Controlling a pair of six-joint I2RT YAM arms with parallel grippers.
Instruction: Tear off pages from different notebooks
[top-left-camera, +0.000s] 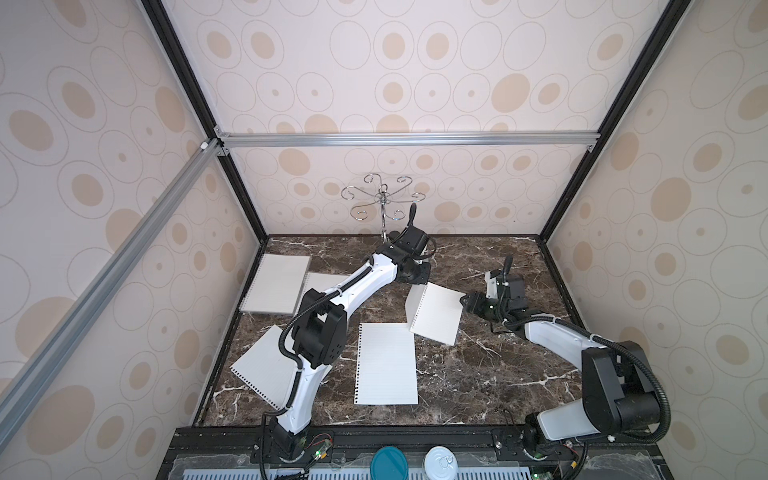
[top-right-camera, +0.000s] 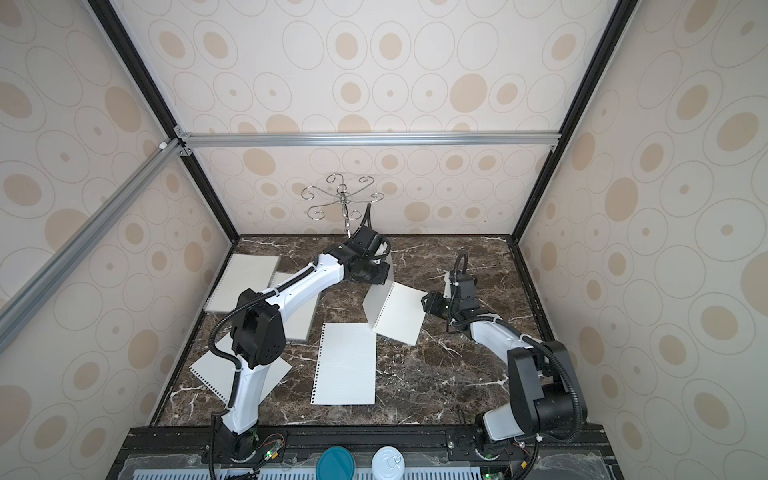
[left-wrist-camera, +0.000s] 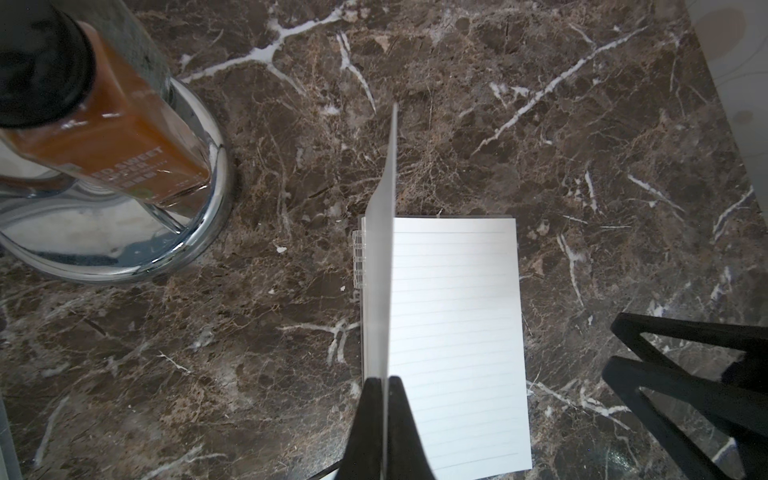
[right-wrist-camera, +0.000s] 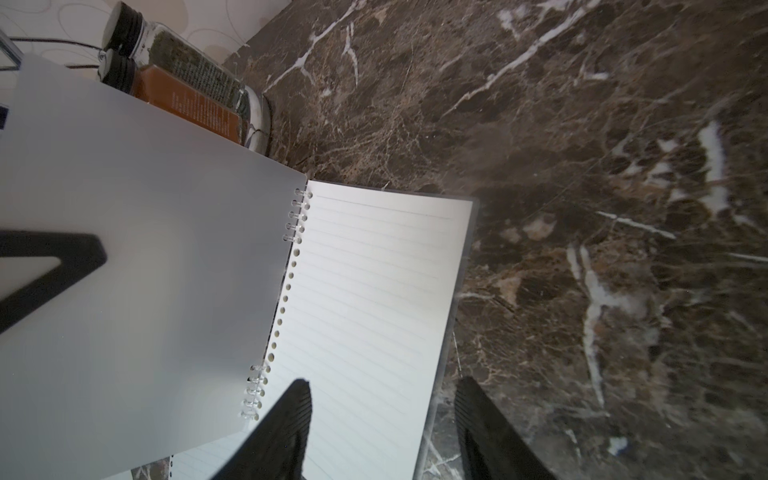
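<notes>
My left gripper (top-left-camera: 420, 276) is raised over the centre-back notebook (top-left-camera: 434, 313), shut on a thin sheet that stands upright along the spiral; in the right wrist view this pale sheet (right-wrist-camera: 160, 280) hides much of the left side. The lined page (right-wrist-camera: 368, 272) beneath is exposed. My right gripper is open at that notebook's right edge, nothing between its fingers. Other notebooks lie at front centre (top-left-camera: 386, 364), front left (top-left-camera: 264, 360) and back left (top-left-camera: 274, 284), with one partly behind the left arm (top-right-camera: 296, 320).
A chrome rack (top-left-camera: 383, 196) stands at the back, with spice bottles (left-wrist-camera: 120, 136) in its base. The marble table (top-right-camera: 464, 384) is clear to the right and at back right.
</notes>
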